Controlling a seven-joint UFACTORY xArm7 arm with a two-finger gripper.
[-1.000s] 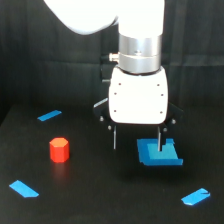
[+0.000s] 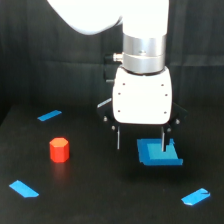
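Note:
My gripper [image 2: 141,146] hangs over the right middle of the black table, its two thin fingers wide apart and nothing held between them. Behind and below the right finger [image 2: 163,138] is a blue square object [image 2: 155,161] with a lighter blue middle; its upper part is partly covered by that finger. Whether the finger touches it cannot be told from this view. Well to the left of the gripper, an orange-red six-sided block [image 2: 59,150] stands upright on the table.
Flat blue tape strips lie at the back left [image 2: 49,115], front left [image 2: 23,188] and front right [image 2: 196,197]. Bare black table [image 2: 100,195] spreads across the front and between the block and the gripper. A dark curtain hangs behind.
My gripper has shifted slightly to the right, its fingers still apart. The orange-red block and the blue square object have stayed in place.

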